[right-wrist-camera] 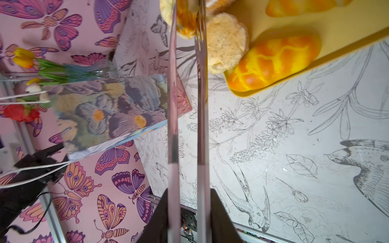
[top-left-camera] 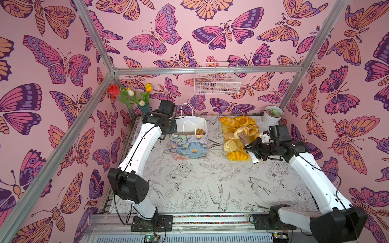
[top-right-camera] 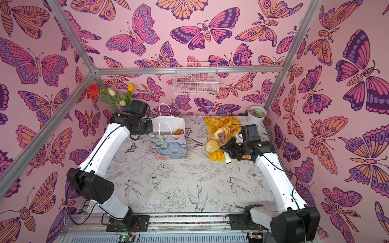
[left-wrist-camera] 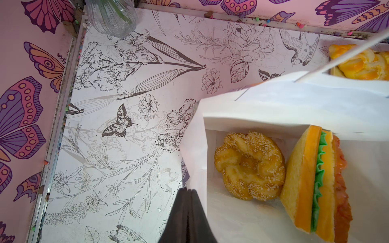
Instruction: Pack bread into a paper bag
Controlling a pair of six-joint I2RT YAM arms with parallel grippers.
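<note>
A flower-print paper bag (top-left-camera: 188, 146) stands in the middle, holding a seeded ring bread (left-wrist-camera: 248, 164) and a sandwich (left-wrist-camera: 299, 180). My left gripper is shut over the bag's left side, nothing visible between its fingers. My right gripper, with long shiny fingers, is shut on a golden-brown bread (right-wrist-camera: 185, 22), raised over the yellow tray (right-wrist-camera: 348, 32). The held bread's full shape is cut off in the right wrist view. On the tray lie a round roll (top-left-camera: 229, 146), a patterned loaf (right-wrist-camera: 275, 60) and several other breads.
A vase of flowers (top-left-camera: 143, 106) stands at the back left, a potted plant (top-left-camera: 272, 116) at the back right. A wire basket (top-left-camera: 216, 85) hangs on the rear rail. The front of the table is clear.
</note>
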